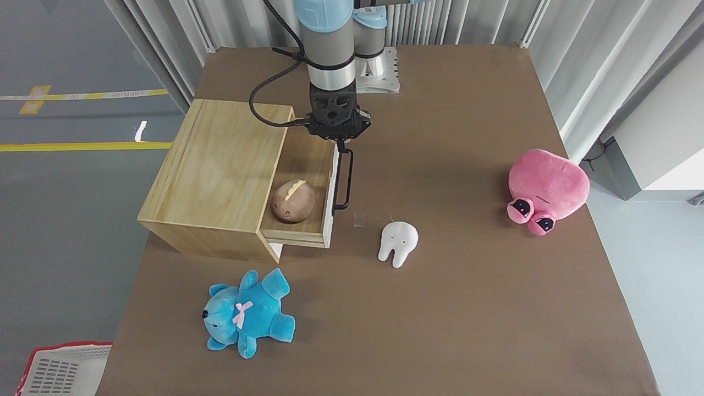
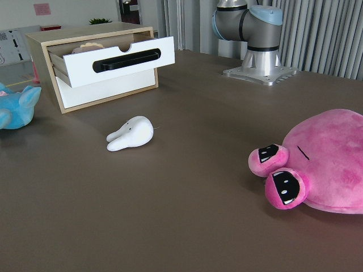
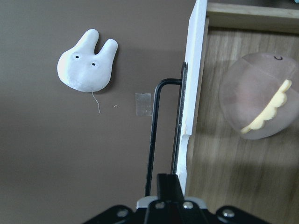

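A light wooden cabinet (image 1: 211,171) has its drawer (image 2: 116,68) pulled out, with a round brown plush (image 1: 293,204) inside; the plush also fills the right of the wrist view (image 3: 252,93). The drawer has a black handle (image 3: 153,126) on its white front. My gripper (image 1: 340,146) is at the drawer's front, by the handle's upper end in the front view; in the wrist view its black body shows at the bottom edge. I cannot tell whether it is open, shut or gripping the handle.
A blue bear (image 1: 260,313) lies front left, a white plush (image 1: 399,237) right of the drawer, a pink plush (image 1: 548,185) at the right table edge. The arm's base (image 2: 260,73) stands at the back. The front right of the table (image 1: 475,310) is clear.
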